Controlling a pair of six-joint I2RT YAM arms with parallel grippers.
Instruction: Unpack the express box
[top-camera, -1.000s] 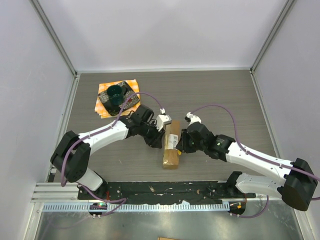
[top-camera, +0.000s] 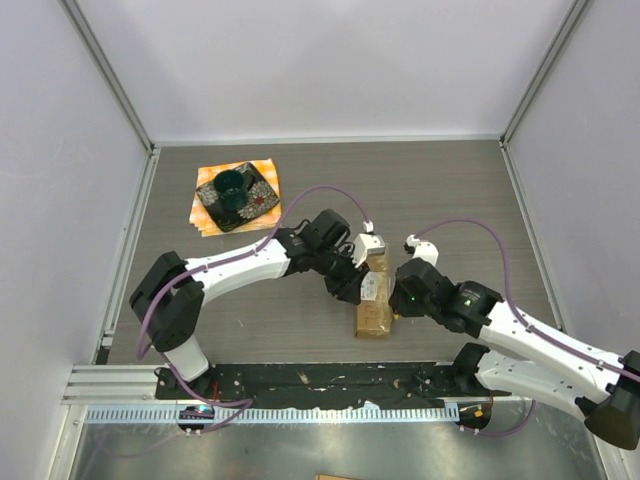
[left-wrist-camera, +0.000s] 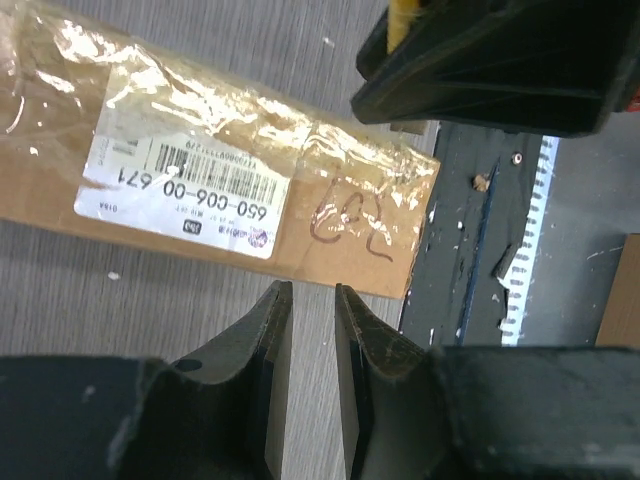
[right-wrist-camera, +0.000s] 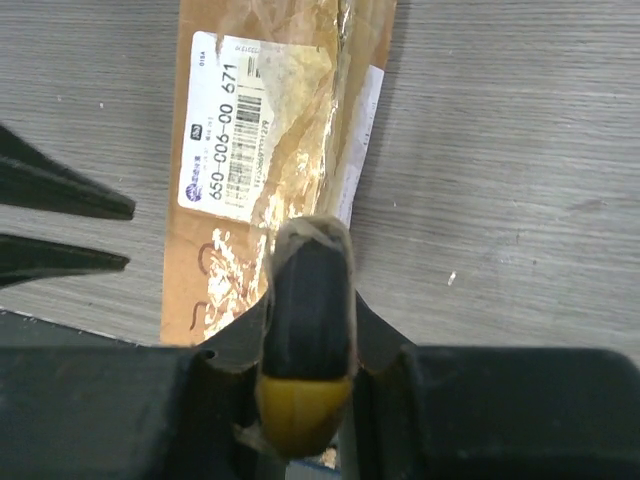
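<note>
The brown cardboard box (top-camera: 374, 320) stands long and narrow near the table's front middle, clear tape over it and a white barcode label (left-wrist-camera: 185, 190) on top. On its left side is my left gripper, shut to a narrow gap with nothing visible between the fingertips; in the right wrist view its fingers (right-wrist-camera: 75, 195) are just off the box's left edge. My right gripper, at the box's front right, is shut on a yellow-and-black tool (right-wrist-camera: 305, 405) that looks like a cutter. Its blade cannot be made out. The taped flaps (right-wrist-camera: 285, 190) look closed, with loose, wrinkled tape along one edge.
At the back left lies an orange checked cloth (top-camera: 263, 168) with a dark patterned tray (top-camera: 262, 200) and a dark green cup (top-camera: 230, 188) on it. A black strip with a white ruler (top-camera: 300, 415) runs along the front. The back right of the table is clear.
The box has shifted to the right. Both grippers have also moved right, one on either side of it, and the right one still holds the tool.
</note>
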